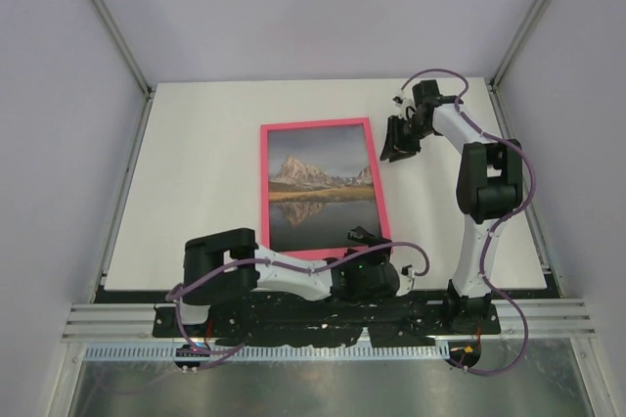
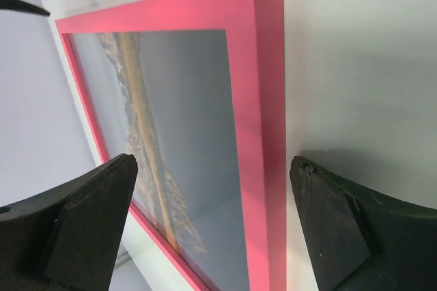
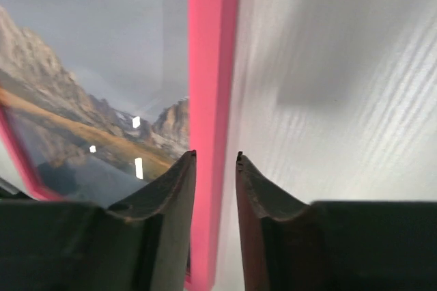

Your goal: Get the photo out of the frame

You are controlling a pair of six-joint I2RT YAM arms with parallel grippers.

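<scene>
A pink picture frame with a mountain-and-lake photo lies on the white table. My left gripper is open at the frame's near right corner in the top view; in its wrist view the pink bar runs between its fingers. My right gripper hovers beside the frame's right bar, its fingertips a small distance apart, with nothing seen held between them. The glazing over the photo shows small reflections in the right wrist view.
The white table is clear to the left of the frame and behind it. Grey walls and metal rails border the table. Both arms occupy the front and right side.
</scene>
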